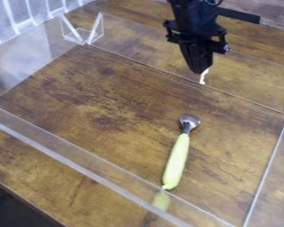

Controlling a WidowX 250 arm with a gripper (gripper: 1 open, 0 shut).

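A black robot gripper (198, 60) hangs over the back right of a clear-walled enclosure, pointing downward, its tip shut with nothing visible held. On the wooden floor of the enclosure, toward the front right and well below the gripper in the view, lies a utensil with a pale yellow-green handle (177, 161) and a metal head (190, 121).
Clear acrylic walls (79, 167) surround the wooden surface (85, 106), with a small clear bracket at the back left corner. A white slatted rack (17, 13) sits at the top left. The middle and left of the enclosure are empty.
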